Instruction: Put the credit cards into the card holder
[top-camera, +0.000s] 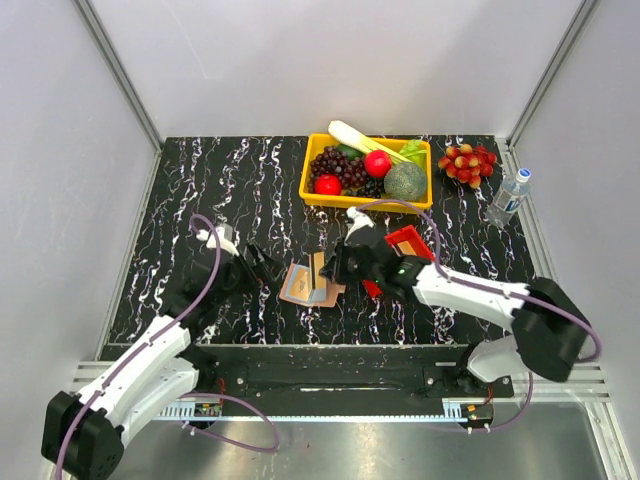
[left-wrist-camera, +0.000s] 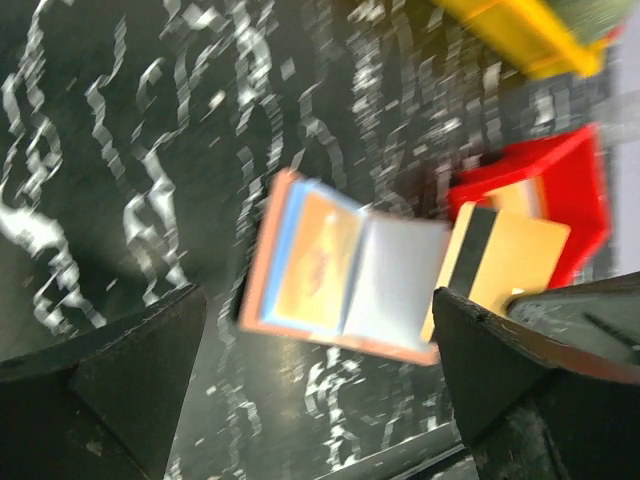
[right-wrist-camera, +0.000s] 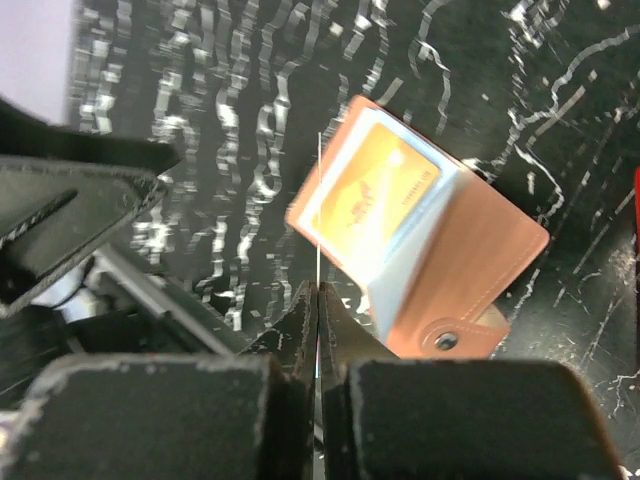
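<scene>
On the table lies the open brown card holder (top-camera: 338, 291), an orange card (right-wrist-camera: 375, 195) in its left side and a pale sleeve leaf beside it. My right gripper is shut on a thin gold card, seen edge-on as a fine line (right-wrist-camera: 319, 190). From the left wrist view the card (left-wrist-camera: 522, 258) shows its gold face and a black stripe, held above the holder's right part. My left gripper (top-camera: 268, 264) stands open to the left of the holder, nothing between its fingers.
Partly behind the right arm is a red box (top-camera: 408, 240) with cards in it. A yellow crate (top-camera: 304, 180) of fruit and vegetables stands at the back, with a bottle (top-camera: 508, 198) on the right. The table's left is mostly clear.
</scene>
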